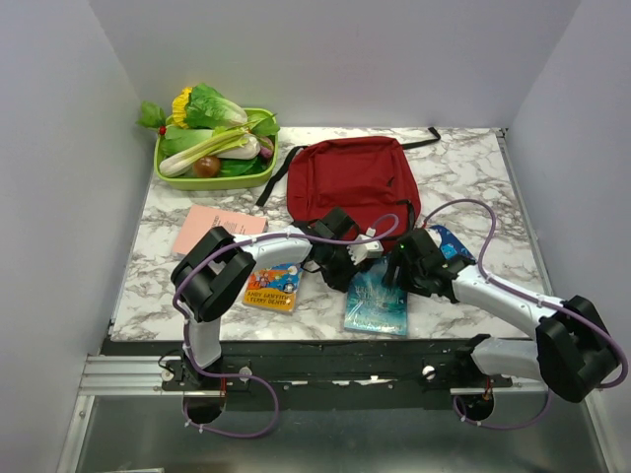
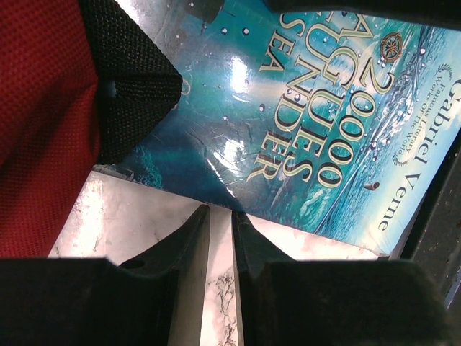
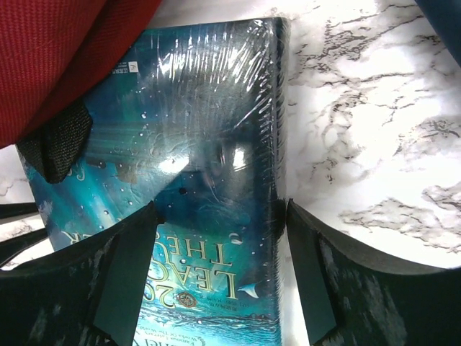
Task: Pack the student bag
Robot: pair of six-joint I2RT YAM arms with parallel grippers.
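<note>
A shrink-wrapped teal book (image 1: 376, 307) lies flat at the table's front edge, below the red bag (image 1: 345, 177). The bag's black strap loop (image 2: 137, 86) lies over one corner of the book. At the book's left edge, my left gripper stands part open, a narrow gap between its tips, which meet that edge. My right gripper is wider open and over the book's right part. One finger (image 3: 126, 252) is at the cover and the other beside the spine; whether they press on it cannot be told.
A yellow-orange book (image 1: 271, 289) and a pink booklet (image 1: 219, 225) lie left, partly under the left arm. A blue item (image 1: 451, 242) is behind the right arm. A green vegetable basket (image 1: 222, 181) stands back left. Marble at the far right is free.
</note>
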